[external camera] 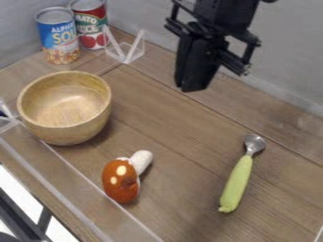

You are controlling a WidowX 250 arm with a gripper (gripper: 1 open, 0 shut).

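My gripper (pixel 217 64) is high at the upper middle, dark and angled, shut as far as shows, with nothing seen between its fingers. Below and to its right a green-handled utensil (pixel 239 180) with a metal head lies on the wooden counter. A toy mushroom (pixel 123 180) with a spotted orange cap and white stem lies at the lower middle-left. A tan bowl (pixel 63 120) stands at the left.
An Alphabet soup can (pixel 59 40) and a red tomato can (pixel 93 25) stand at the back left, near a clear plastic object. The middle of the counter is clear; a wall bounds the back right.
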